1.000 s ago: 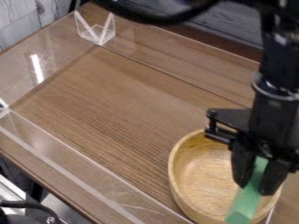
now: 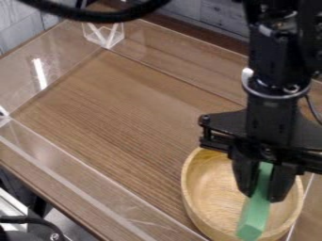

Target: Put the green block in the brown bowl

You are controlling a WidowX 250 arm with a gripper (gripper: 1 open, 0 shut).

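Note:
A long green block (image 2: 254, 217) hangs tilted over the brown bowl (image 2: 202, 186) at the lower right. My gripper (image 2: 261, 179) is shut on the block's upper end, directly above the bowl. The dark gripper body hides the bowl's far right side and the top of the block. From this angle I cannot tell whether the block's lower end touches the bowl's inside.
The wooden table (image 2: 132, 108) is bare to the left of the bowl. A clear plastic piece (image 2: 104, 33) stands at the far left corner. Dark cables lie at the lower left, by the clear front edge.
The arm has swung a little and become more upright above the bowl. The green block moved slightly left and up with the gripper; the bowl has stayed where it was.

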